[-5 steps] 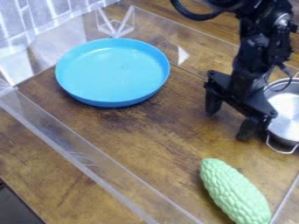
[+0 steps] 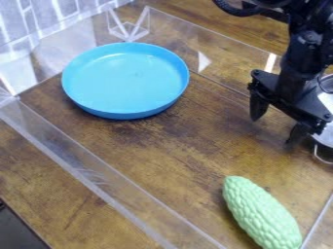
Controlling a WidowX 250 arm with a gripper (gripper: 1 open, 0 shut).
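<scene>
My black gripper [image 2: 278,121] is low at the right side of the wooden table, its fingers apart with nothing visible between them, beside a silver pot [image 2: 322,142] that is mostly hidden behind it and cut off by the frame edge. A blue round tray [image 2: 125,78] lies at the back left. A green bumpy corn-shaped object [image 2: 260,212] lies at the front right.
The wooden surface [image 2: 156,156] is clear in the middle. Transparent plastic walls [image 2: 92,190] run along the left, back and right sides. A white patterned cloth [image 2: 53,29] is at the back left corner.
My gripper has moved to the right, now covering more of the silver pot. The tray and green object have not moved.
</scene>
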